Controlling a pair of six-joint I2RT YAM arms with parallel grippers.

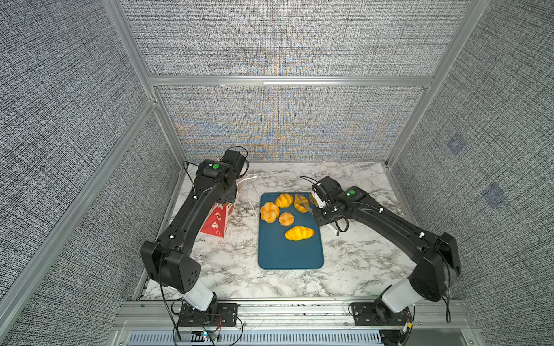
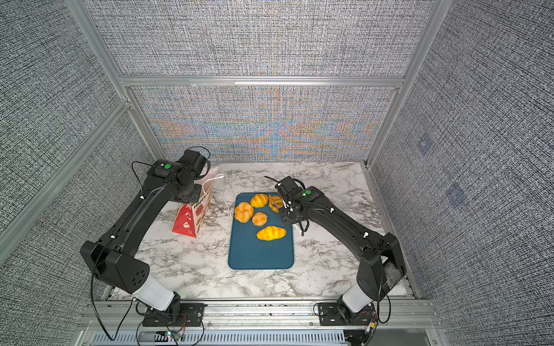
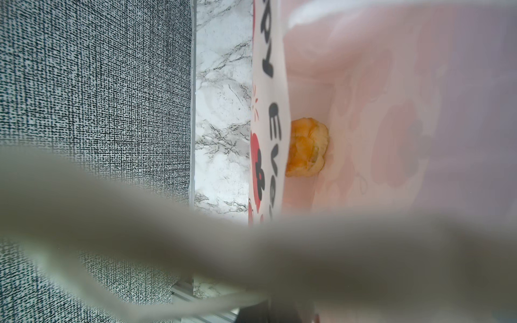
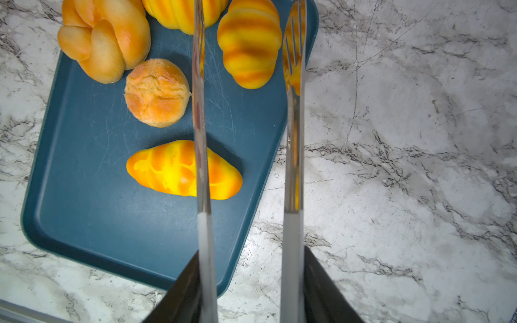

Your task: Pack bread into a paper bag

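Observation:
Black fingers of my right gripper press from both sides on long metal tongs (image 4: 293, 156) with forked ends. The tong arms are spread, one each side of a striped roll (image 4: 250, 45) at the tray's far right corner; whether they touch it cannot be told. Beside it are another striped roll (image 1: 284, 200), a twisted bun (image 1: 269, 212), a small round bun (image 4: 157, 92) and a yellow long loaf (image 4: 185, 169). Over the red-and-white paper bag (image 1: 216, 221) my left gripper is shut, its tips hidden by a blurred pale band. One bun (image 3: 308, 146) lies inside the bag.
The blue tray (image 1: 288, 256) is bare at its near end. A white bag handle (image 1: 248, 177) loops out toward the tray. Marble table (image 1: 363, 253) lies clear right of the tray and in front of it.

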